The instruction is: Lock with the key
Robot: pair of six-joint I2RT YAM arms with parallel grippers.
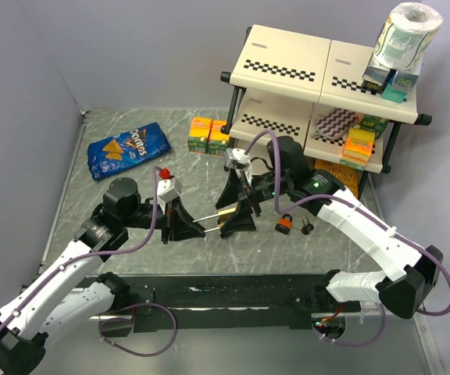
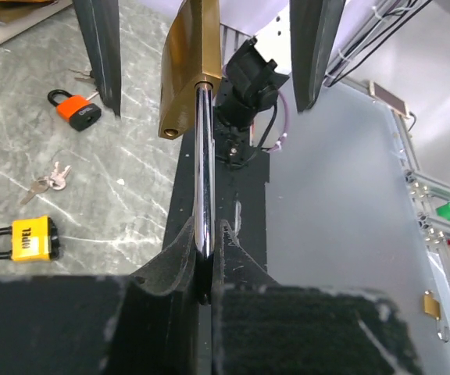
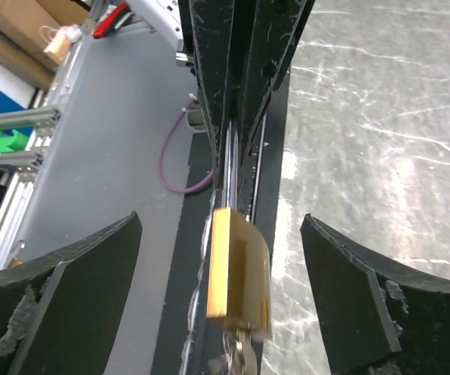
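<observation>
A brass padlock [image 2: 189,74] hangs between the two arms, its long silver shackle [image 2: 204,168] pointing at my left gripper. That gripper is shut on the shackle. On either side of the brass body, in the right wrist view, stand the fingers [image 3: 69,293] of my right gripper, which is open and apart from the padlock [image 3: 241,269]. A key [image 3: 241,355] shows at the body's bottom end. From above, black fingers partly hide the padlock; whether both shackle legs are seated I cannot tell.
An orange padlock [image 2: 76,109], a yellow padlock [image 2: 33,238] and loose keys [image 2: 51,181] lie on the marbled table. A blue chip bag [image 1: 130,150] and small boxes sit at the back. The shelf [image 1: 283,62] stands at back right.
</observation>
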